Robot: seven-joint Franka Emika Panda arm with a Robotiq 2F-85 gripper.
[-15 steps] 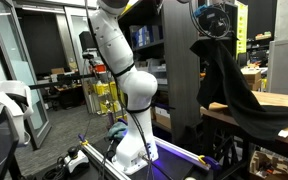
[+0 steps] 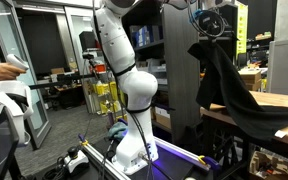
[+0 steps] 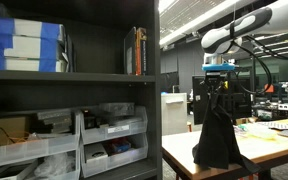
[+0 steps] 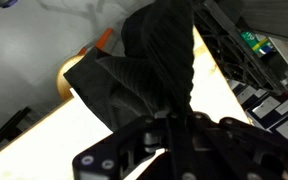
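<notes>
A dark, almost black cloth (image 2: 224,85) hangs from my gripper (image 2: 212,36) in exterior view 1, its lower end draped over the table. My gripper is shut on the cloth's upper part. In exterior view 2 the cloth (image 3: 218,140) falls in folds below the arm's end, down in front of the table edge. The wrist view has the bunched cloth (image 4: 149,65) running up from the gripper, hiding the fingertips.
The wooden table (image 2: 274,98) stands on the right. Beside it is a dark shelf (image 3: 74,92) with clear bins (image 3: 114,148) and books (image 3: 134,52). At the left of exterior view 1, a person's hand (image 2: 6,71) holds a white device.
The cloth's top has lowered slightly with my gripper over the last second. At the left, the person's hand has come into view.
</notes>
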